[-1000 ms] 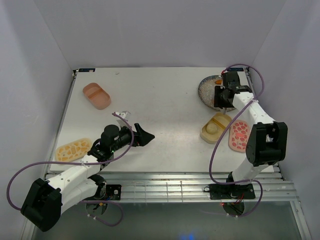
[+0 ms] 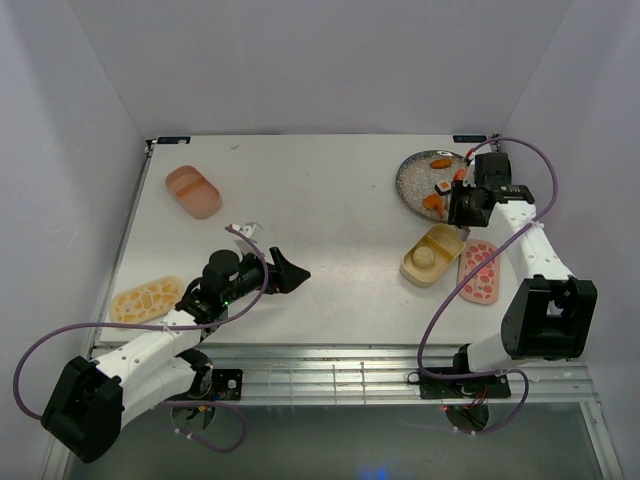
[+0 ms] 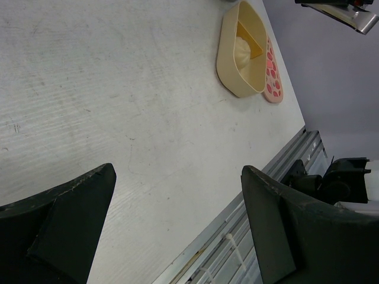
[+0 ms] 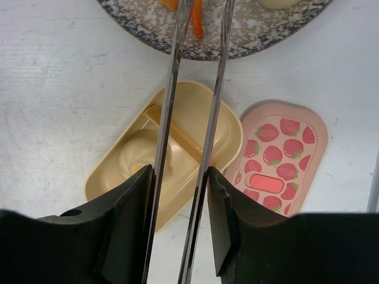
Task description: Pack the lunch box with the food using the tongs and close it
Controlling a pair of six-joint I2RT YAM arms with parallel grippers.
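A cream lunch box (image 2: 430, 258) with a divider and round food sits right of centre, also in the left wrist view (image 3: 228, 71). My right gripper (image 2: 460, 205) hangs over the right of the speckled plate (image 2: 412, 185), which holds orange pieces and pale food. In the right wrist view its long metal tips (image 4: 205, 12) stand a little apart over the plate's edge, the box below them; whether they hold anything is unclear. My left gripper (image 2: 290, 265) is open over the left half of the table, empty.
A strawberry-pattern lid (image 2: 478, 275) lies right of the box. A pink box (image 2: 193, 192) sits back left, a yellow lid (image 2: 145, 300) front left. The middle is clear.
The right arm has moved rightward, uncovering more of the plate's food. The left arm has not moved.
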